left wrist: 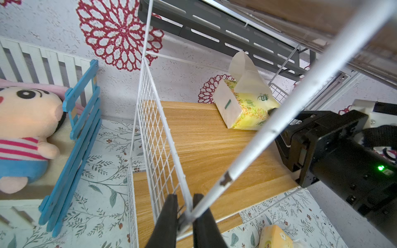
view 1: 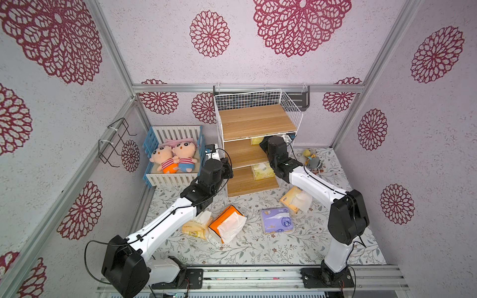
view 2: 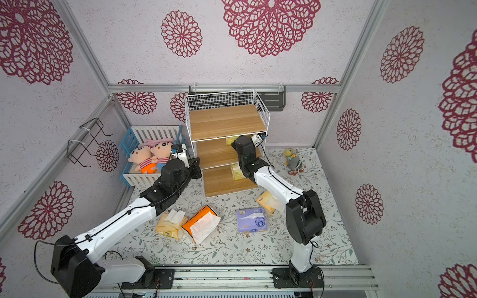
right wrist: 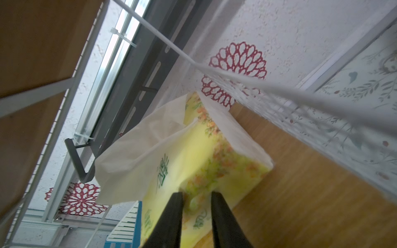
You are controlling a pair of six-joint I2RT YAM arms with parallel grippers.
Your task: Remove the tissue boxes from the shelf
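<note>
A yellow tissue pack [right wrist: 177, 173] with white tissue sticking out sits on the shelf's middle board [left wrist: 219, 157]. My right gripper is inside that level at the pack, its fingers apart with the pack's yellow side showing between them; whether they touch it I cannot tell. Lower down, a second yellow tissue pack [view 1: 262, 170] lies on the bottom board. My left gripper is shut on the white wire post [left wrist: 244, 165] at the shelf's front left corner. The top board [view 1: 256, 121] is bare.
On the table lie a purple pack [view 1: 277, 220], an orange pack [view 1: 227, 223] and yellowish packs [view 1: 195, 229] at left and right. A crib [view 1: 174, 133] with two dolls stands left; a plush toy [view 1: 313, 161] sits right of the shelf.
</note>
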